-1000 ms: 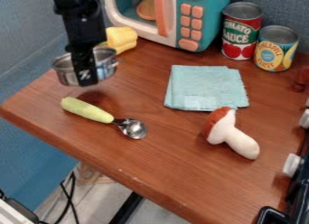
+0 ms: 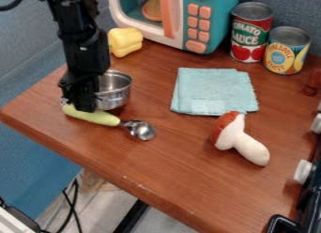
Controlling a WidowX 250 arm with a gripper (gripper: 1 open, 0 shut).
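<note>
My black gripper (image 2: 79, 96) reaches down at the left side of the wooden table, over the end of a scoop (image 2: 138, 129) with a pale yellow-green handle (image 2: 98, 116). A steel pot (image 2: 114, 92) sits right behind the gripper, partly hidden by it. Whether the fingers are open or shut, and on what, I cannot make out.
A light blue cloth (image 2: 213, 91) lies mid-table, with a red-and-white toy mushroom (image 2: 239, 141) in front. Behind are a yellow block (image 2: 126, 41), a toy microwave (image 2: 164, 13) and two cans (image 2: 250, 35). A black appliance (image 2: 298, 201) edges the right. The front table is clear.
The gripper has moved down and toward the front, onto the scoop's handle end. The steel pot has come down and shifted right, from raised at the gripper to beside the handle.
</note>
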